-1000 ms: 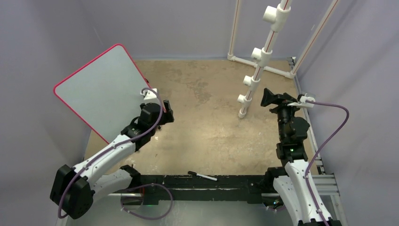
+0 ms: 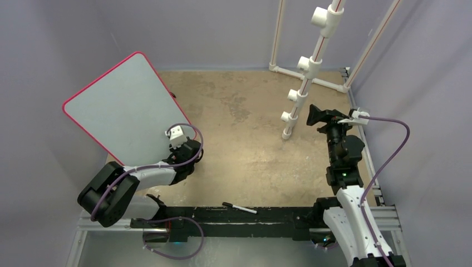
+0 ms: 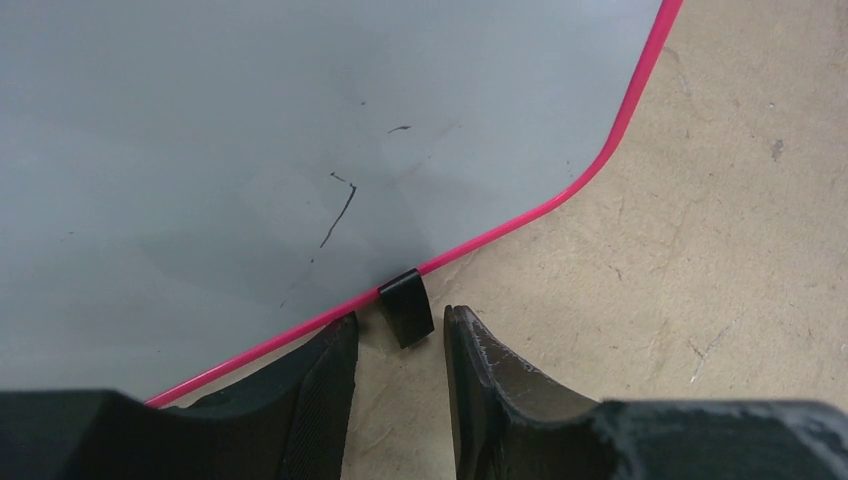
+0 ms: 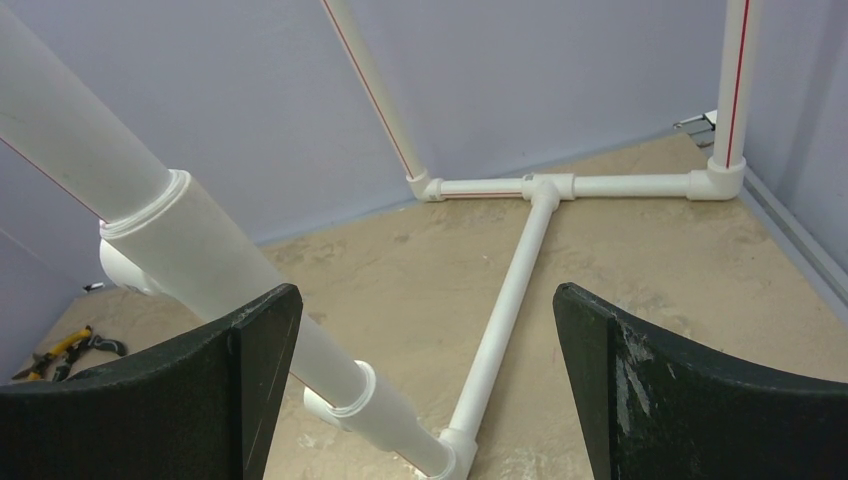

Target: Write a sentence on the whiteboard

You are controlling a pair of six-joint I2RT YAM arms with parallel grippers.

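Observation:
The whiteboard (image 2: 122, 103), edged in pink, lies tilted at the left in the top view. In the left wrist view a few thin dark marks (image 3: 342, 212) show on its surface. A black clip (image 3: 408, 308) sits on the board's lower edge. My left gripper is partly open, one finger on each side of that clip, with a gap showing at least on the right. On the dark front strip lies a marker (image 2: 240, 208), white with a black cap, away from both grippers. At the right my right gripper stands open and empty above the surface.
A slanted white pipe (image 2: 309, 72) with several stub fittings stands between the right arm and the middle. White pipe framing (image 2: 314, 79) runs along the back right. Yellow and black tools (image 4: 70, 352) lie far left in the right wrist view. Mid-table is clear.
Over the last second my left arm has come lower and closer to the board's lower right edge. The board has shifted very slightly left. My right arm is practically still.

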